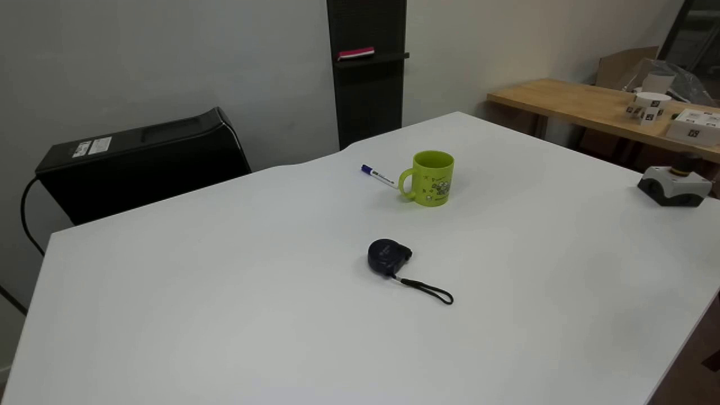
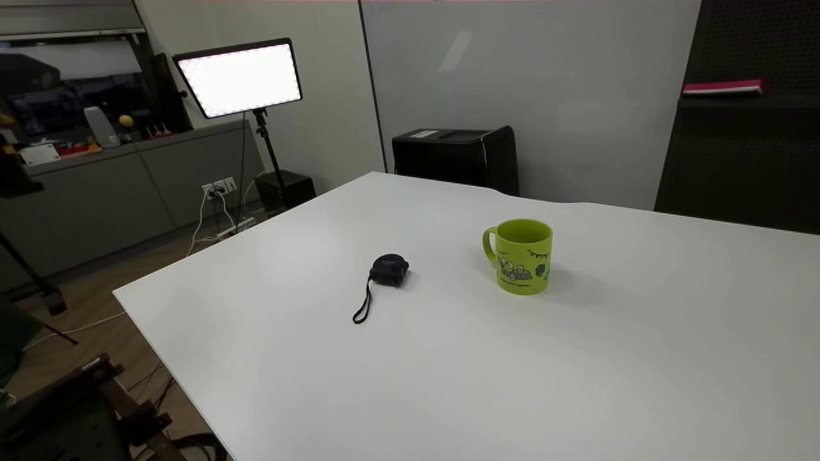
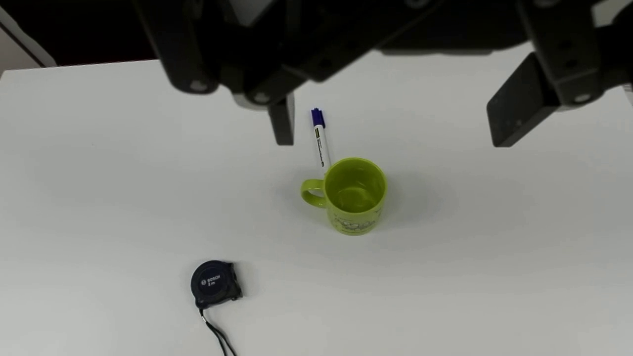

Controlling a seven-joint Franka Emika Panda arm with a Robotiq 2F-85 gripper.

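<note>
Upright on the white table stands a lime-green mug [image 1: 432,181] with printed pictures, its handle toward the left. In the wrist view the mug [image 3: 354,190] looks empty. A white marker [image 3: 321,142] with a blue cap lies just behind it; in exterior view 2 the mug hides the marker. Nearer the front is a dark tape measure [image 1: 386,256] with a black wrist loop. My gripper is wide open above the table, nothing between its fingers. It appears only in the wrist view, apart from the mug and the tape measure.
Most of the white table [image 1: 202,290] is bare. A grey and black button box [image 1: 675,185] sits at its right edge. Behind the table's far edge stands a black box [image 1: 145,162], and a dark panel [image 1: 369,94] is by the wall.
</note>
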